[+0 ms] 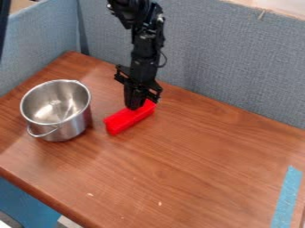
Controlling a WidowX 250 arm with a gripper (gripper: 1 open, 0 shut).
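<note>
A red bar-shaped block point(127, 119) lies on the wooden table, angled up to the right, just right of a steel pot point(56, 109) with a wire handle. My black gripper point(138, 100) is down over the upper right end of the red block, at or touching it. Its fingers are dark and overlapping, so whether they have closed on the block cannot be made out.
Grey padded walls point(226, 76) border the table at the back and left. The front and right of the wooden table point(179, 178) are clear, apart from a light blue strip point(286, 196) at the right edge.
</note>
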